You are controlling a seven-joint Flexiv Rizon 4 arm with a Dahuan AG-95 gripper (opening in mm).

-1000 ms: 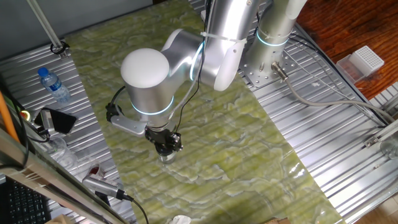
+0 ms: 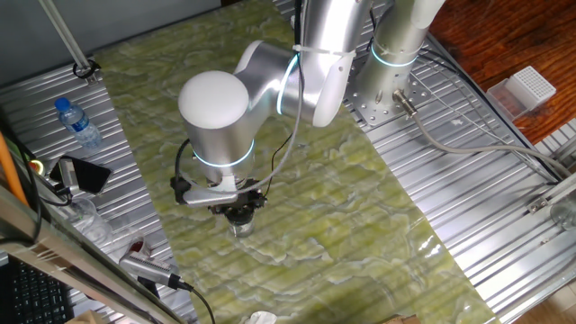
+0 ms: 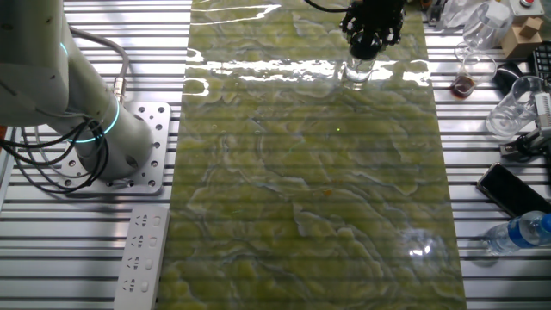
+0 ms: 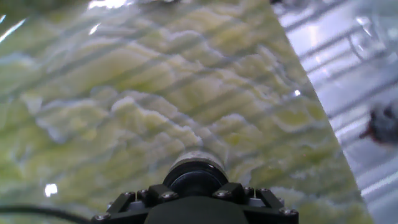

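Note:
A small clear container (image 3: 355,74) with a dark top is at the far side of the green marbled mat (image 3: 318,172). My gripper (image 3: 366,39) is directly above it, pointing down, its fingers closed around the dark top. From overhead, the clear container (image 2: 241,229) shows just under my gripper (image 2: 239,212). In the wrist view the container's pale rim (image 4: 198,155) and black round part stick out past my gripper. Whether its base touches the mat is hard to tell.
Along one side lie a water bottle (image 2: 79,124), a dark phone (image 2: 85,175), clear cups (image 3: 516,108) and a cup with brown liquid (image 3: 463,84). A power strip (image 3: 142,258) lies opposite, by the robot base. Most of the mat is bare.
My wrist has turned about its upright axis, swinging the side bracket and cable around. The clear container stays in nearly the same place.

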